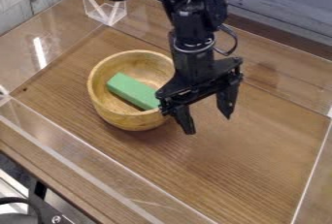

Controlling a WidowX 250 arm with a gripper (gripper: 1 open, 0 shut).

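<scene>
A black robot arm reaches down from the top to a gripper (pixel 205 109) with dark fingers spread open, hanging over the wooden table at the right side of a tan bowl (pixel 111 73). In the bowl lies a green block (pixel 128 90), partly behind the gripper's left side. I see nothing held between the fingers.
The wooden table (pixel 220 175) is bare in the front and on the right. A clear container (pixel 103 5) stands at the back left. Raised edges border the table at the back and sides.
</scene>
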